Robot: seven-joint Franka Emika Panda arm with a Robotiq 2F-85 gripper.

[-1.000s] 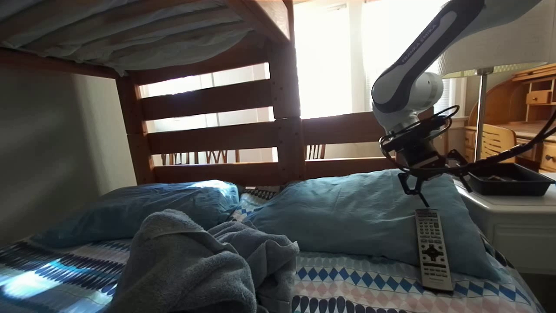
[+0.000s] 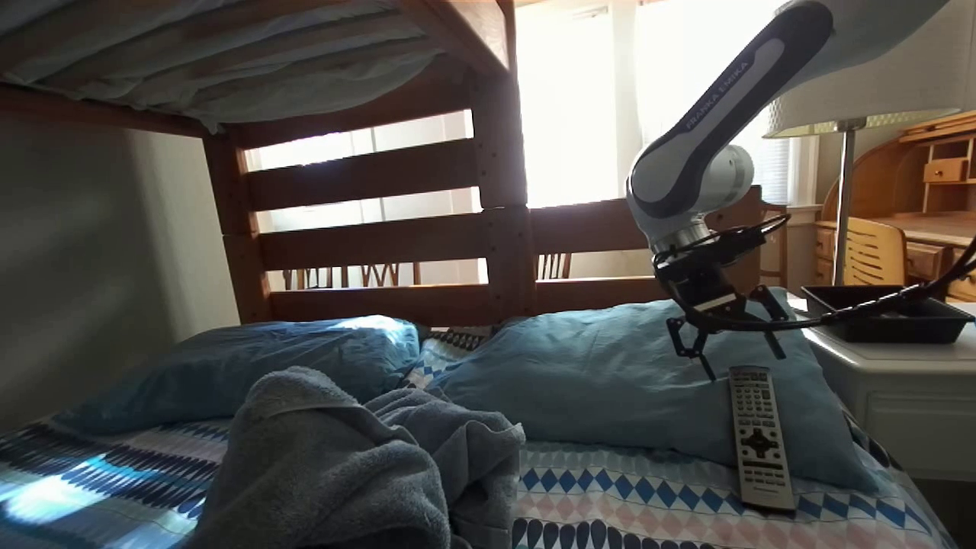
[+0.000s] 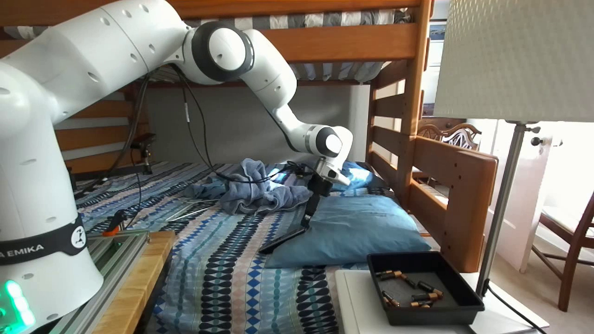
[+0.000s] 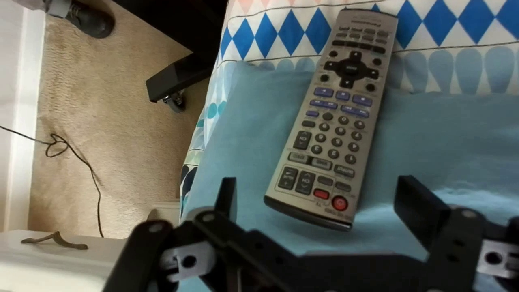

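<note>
A grey remote control [image 2: 762, 439] with dark buttons leans on the front of the blue-green pillow [image 2: 604, 384], its lower end on the patterned bedding. In the wrist view the remote [image 4: 335, 126] lies tilted, its red-button end nearest the fingers. My gripper [image 2: 741, 364] is open at the upper end of the remote, and nothing is gripped. Seen from the wrist, the two black fingertips [image 4: 226, 197] stand wide apart, with the near end of the remote between and beyond them. In exterior view 2 the remote [image 3: 281, 240] shows edge-on below my gripper [image 3: 306, 221]; contact cannot be made out.
A black tray [image 3: 426, 317] with several batteries stands on the white nightstand [image 3: 353, 300], beside a lamp [image 3: 509, 178]. A crumpled grey-blue towel [image 2: 329, 467] lies on the bed. The wooden bed rails [image 2: 366, 238] rise behind the pillows, and the upper bunk hangs overhead.
My arm and open gripper have shifted left in exterior view 1, with the fingers now on either side of the remote's upper end. The remote has stayed where it was.
</note>
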